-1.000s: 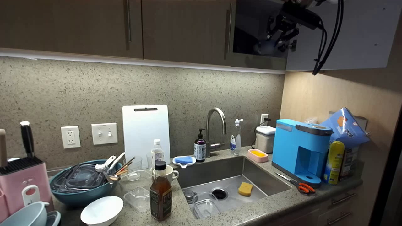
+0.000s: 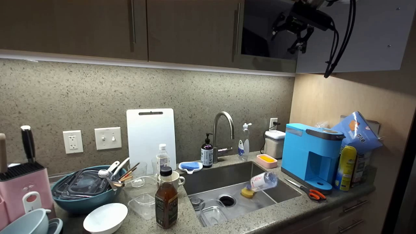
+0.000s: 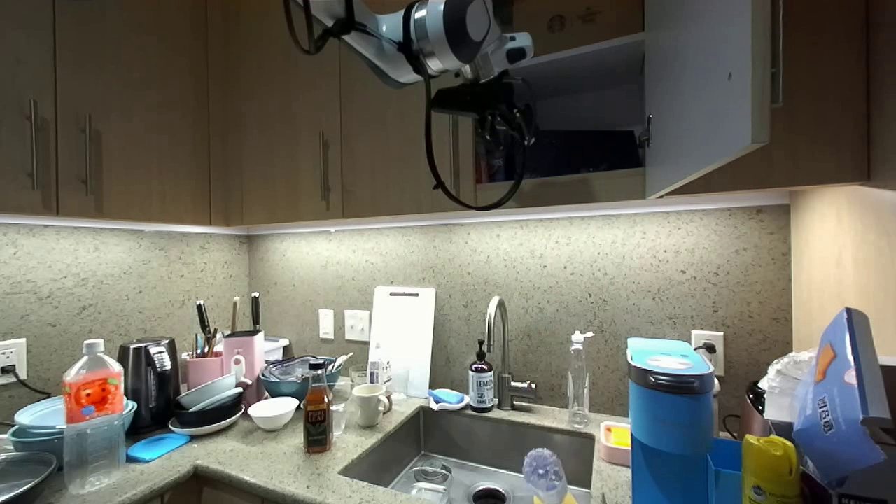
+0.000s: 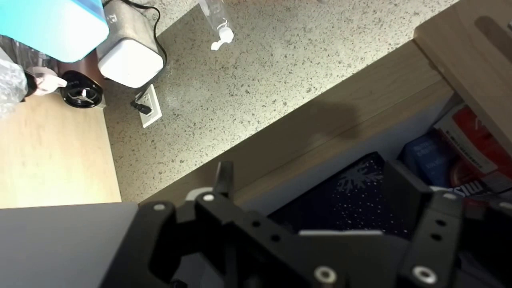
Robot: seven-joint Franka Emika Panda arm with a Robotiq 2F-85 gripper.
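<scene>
High up by the open cabinet, my gripper (image 2: 287, 39) hangs with its fingers spread and nothing between them. In the wrist view its fingers (image 4: 224, 180) stand wide apart in front of the cabinet opening. A clear plastic bottle with a label (image 2: 264, 181) is far below, tilted on its side in or just over the sink (image 2: 222, 179). It partly covers the yellow sponge (image 2: 247, 192); I cannot tell whether it touches the sponge. The second exterior view shows the rounded end of the bottle (image 3: 544, 472) at its lower edge.
Inside the cabinet are a dark blue box with a snowflake (image 4: 355, 192) and a red packet (image 4: 480, 144). The open cabinet door (image 3: 710, 84) stands right of the gripper. A blue coffee machine (image 2: 312, 152) and scissors (image 2: 315, 194) lie right of the sink.
A second ago a bluish, see-through thing was at the gripper's fingers and the sponge lay uncovered. Now the fingers are spread wider and empty, and the bottle is down at the sink.
</scene>
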